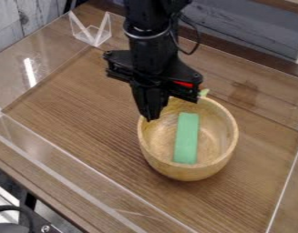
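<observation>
My black gripper (146,96) hangs over the left rim of a light wooden bowl (213,152), its fingertips angled down and close together, with nothing visible between them. In the bowl lies a long green block (187,136). Behind the gripper, at the bowl's back, a small red object (185,85) is partly hidden by the arm.
The wooden table (72,118) is clear to the left of the bowl and in front of it. A cable (20,211) lies at the lower left edge, and white structures stand along the left edge and top left.
</observation>
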